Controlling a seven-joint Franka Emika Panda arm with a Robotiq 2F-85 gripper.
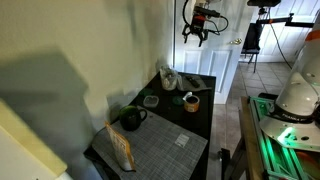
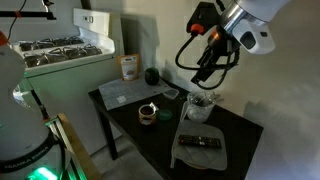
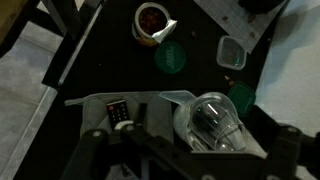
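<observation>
High over the far end of the black table, my gripper stands open with nothing between its fingers. Below it, a clear container with utensils inside sits by a grey mat. A black object with pale buttons or cells lies on that mat. In the wrist view the clear container shows between the dark fingers, well below them. An open can with reddish-brown contents stands farther off, next to a round green lid.
A small clear tub and a green piece lie near the wall. A dark mug, an upright bag and a grey board occupy the table's other end. A stove stands beyond.
</observation>
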